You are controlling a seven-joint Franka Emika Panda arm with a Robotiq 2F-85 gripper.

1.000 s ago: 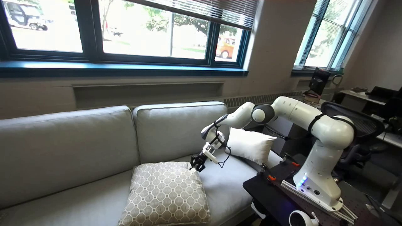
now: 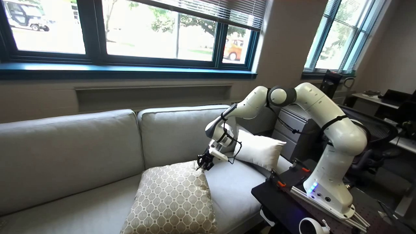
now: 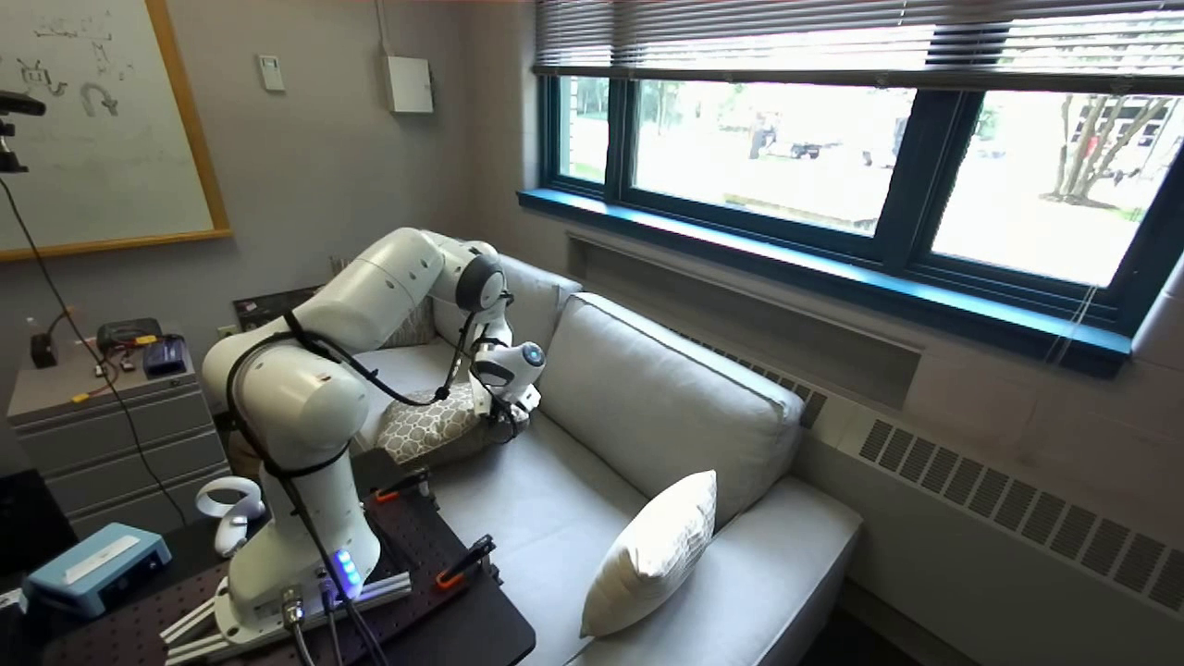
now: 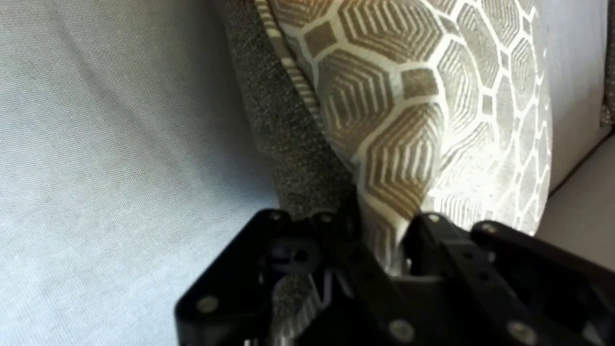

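Note:
A beige pillow (image 2: 171,199) with a white honeycomb pattern lies on the sofa seat, its far right corner raised. At that corner is my gripper (image 2: 202,167), pointing down. From close up in the wrist view, the patterned fabric (image 4: 398,167) gathers into a narrow fold between the black fingers, which are shut on it. The pillow's dark underside (image 4: 271,115) shows along the left of the fold. The fold's very tip is hidden among the fingers.
A plain white pillow (image 2: 259,150) leans at the sofa's right end. The grey backrest (image 2: 183,136) rises close behind the gripper. The black table (image 3: 466,599) carries the arm's base and orange-tipped clamps. The sofa seat (image 2: 78,206) left of the patterned pillow is bare.
My arm has risen and the gripper has moved slightly up. The patterned pillow's far right corner has lifted along with it, tilting the pillow. The white pillow has stayed put.

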